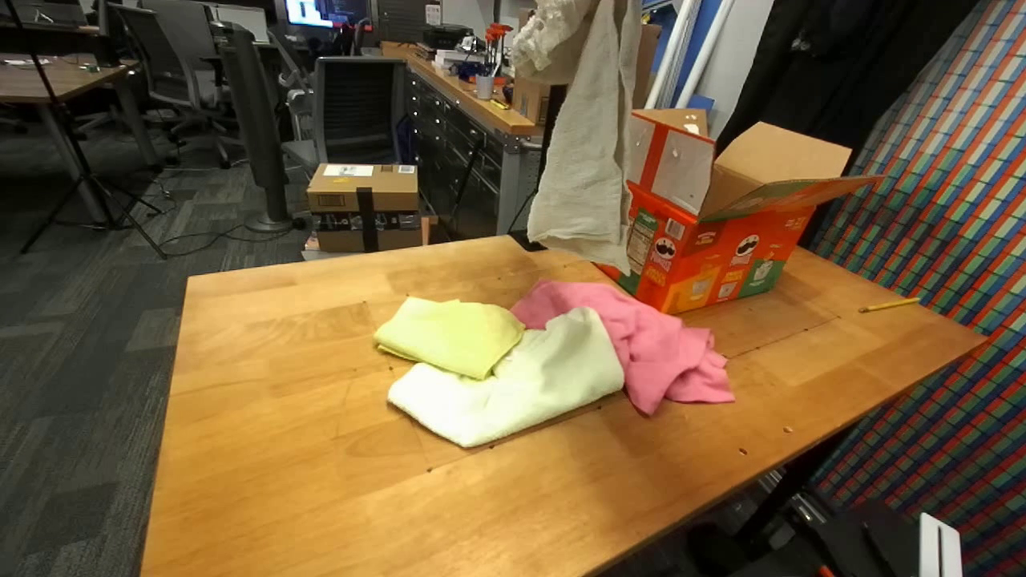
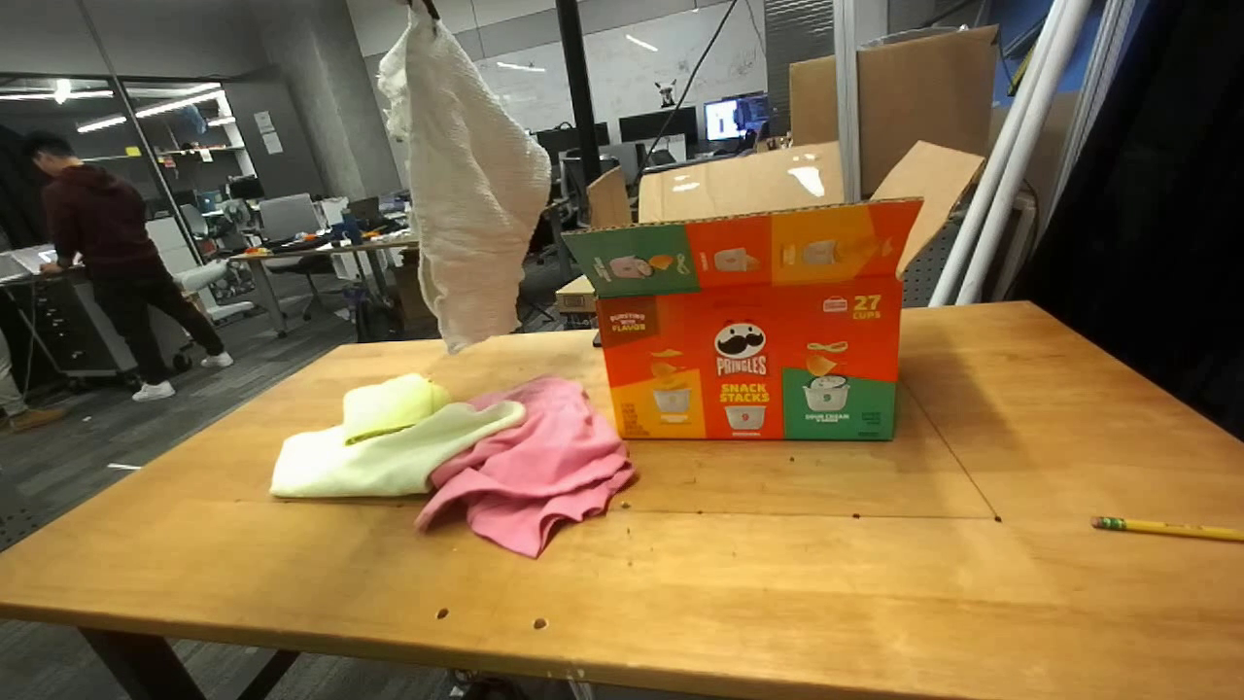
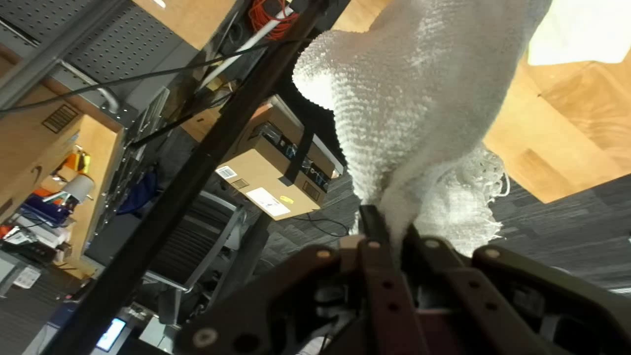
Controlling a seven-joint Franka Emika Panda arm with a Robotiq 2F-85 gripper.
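Observation:
A white cloth [image 1: 587, 154] hangs down in the air in exterior view 1, in front of the left side of the open Pringles box [image 1: 716, 255]. In exterior view 2 the same white cloth [image 2: 472, 198] hangs left of the box and above the table. My gripper is shut on the cloth, which is pinched between its fingers in the wrist view. On the table lie a folded yellow cloth [image 1: 452, 336], a pale green cloth [image 1: 539, 385] partly under it, and a crumpled pink cloth [image 1: 654, 346]. The inside of the box is hidden.
The box's flaps [image 2: 746, 187] stand up and outward. A pencil [image 1: 890, 304] lies near the table's right edge. A black post [image 2: 577, 93] rises behind the table. The table's front part [image 1: 317, 500] is bare.

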